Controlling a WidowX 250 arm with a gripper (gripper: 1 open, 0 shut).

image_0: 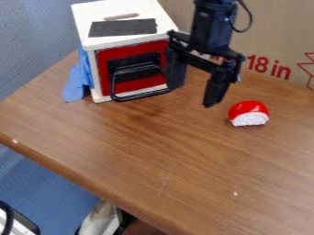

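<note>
My black gripper [196, 77] hangs open in the upper middle, its two fingers apart with nothing seen between them, in front of the right side of a small white box [88, 13] with a red front and a black wire handle [140, 94]. To the lower right of the gripper, a red object with a white front edge [249, 114] lies on the wooden table [147, 156].
A blue cloth [76, 84] lies at the box's left side. A cardboard sheet [280, 32] stands at the back. The middle and front of the table are clear. The table's edge runs along the lower left.
</note>
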